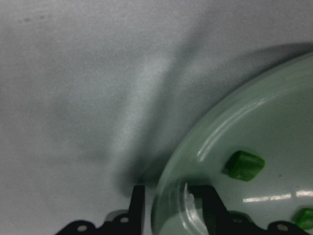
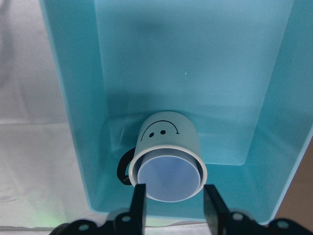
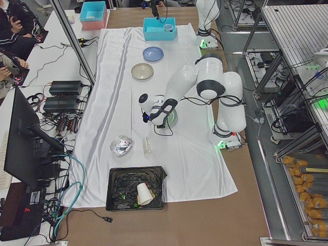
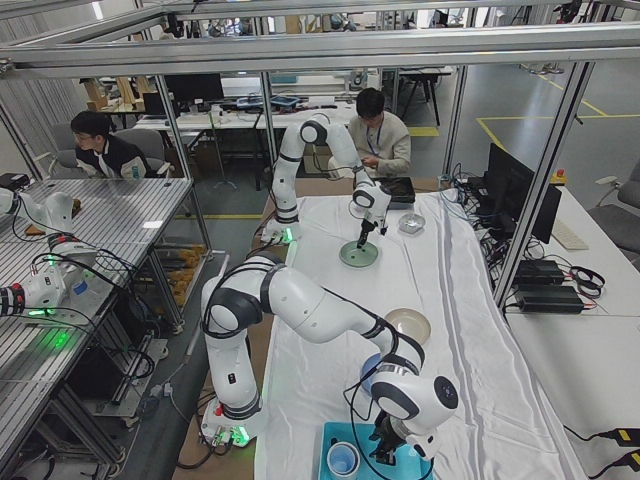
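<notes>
A green plate (image 4: 359,256) lies under my left gripper; in the left wrist view its rim runs between the open fingers, and green pieces (image 1: 245,165) lie on it. Whether the fingers touch the rim I cannot tell. My right gripper stands open over a blue bin (image 2: 190,63). In the bin a white mug (image 2: 166,122) with a smiley face and black handle stands upright with a light blue cup (image 2: 167,178) inside, below the space between the fingers.
A blue plate (image 3: 152,53), beige plate (image 3: 142,71), foil dish (image 3: 122,145) and black-lined tray (image 3: 123,189) holding a white cup (image 3: 144,193) share the white cloth. Monitors and cables line the side table.
</notes>
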